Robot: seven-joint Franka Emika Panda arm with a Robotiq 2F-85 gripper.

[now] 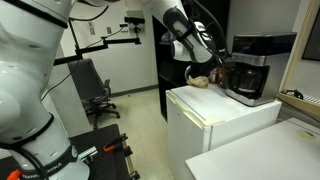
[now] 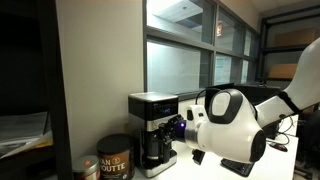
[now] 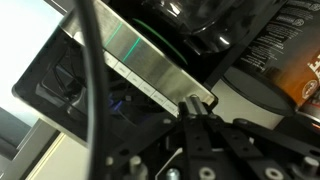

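Observation:
A black and silver coffee maker (image 1: 250, 75) stands on the white cabinet top, upright. In exterior view 2 the same machine (image 2: 152, 115) is left of the arm. My gripper (image 1: 226, 60) is at the machine's left side in exterior view 1, close to its upper part. From the wrist, the gripper is shut beside the corner of the machine's silver panel (image 3: 140, 55); nothing shows between its fingers. Whether the fingertips touch the panel, I cannot tell. The glass carafe (image 3: 222, 25) appears at the top of the wrist view.
A dark coffee can (image 2: 115, 155) with an orange band stands beside the machine, with a smaller tin (image 2: 85, 167) left of it. A tan object (image 1: 198, 81) lies on the white cabinet (image 1: 190, 105). The front of the cabinet top is clear.

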